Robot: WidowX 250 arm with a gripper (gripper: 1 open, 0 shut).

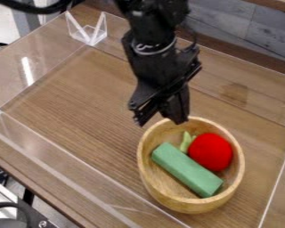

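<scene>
My black gripper (159, 112) hangs just above the back left edge of a wooden bowl (169, 194) at the lower right, shut with nothing visible between its fingers. In the bowl are a green rectangular block (185, 167), a red ball-like object (210, 150) and a small light green item (185, 141), partly hidden by the others.
The wooden tabletop (74, 116) is clear to the left and at the back right. A clear plastic holder (88, 27) stands at the back left. A grey wall (246, 36) runs behind, and dark cables lie at the lower left edge.
</scene>
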